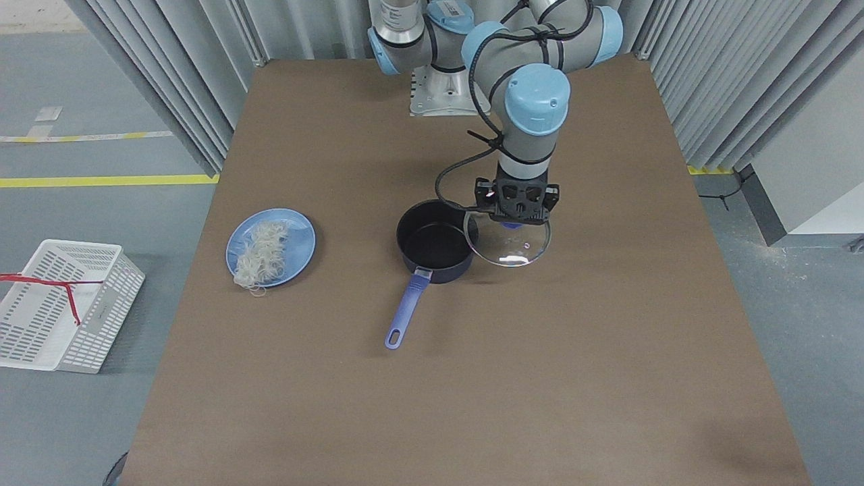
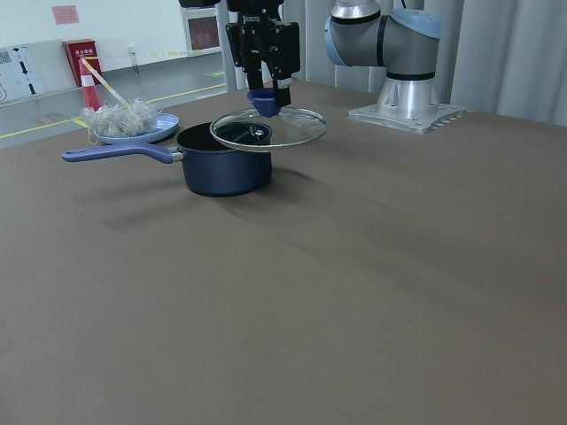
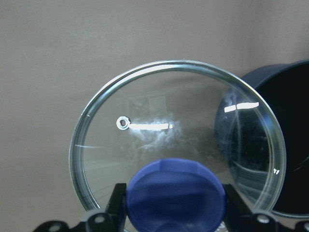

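Note:
A glass lid (image 1: 518,251) with a blue knob (image 3: 175,195) is held up by my gripper (image 2: 268,93), which is shut on that knob. The lid is tilted a little, hanging just above and partly beside a dark saucepan (image 1: 433,235), which is now mostly uncovered in the front view. The pan's blue handle (image 1: 407,312) points toward the front. A blue plate (image 1: 299,244) with a clump of white noodle-like strands (image 1: 260,255) lies to the left of the pan.
The brown table (image 1: 607,348) is clear at the right and in the front. A white basket (image 1: 105,324) with red straps is on the floor at the left, off the table.

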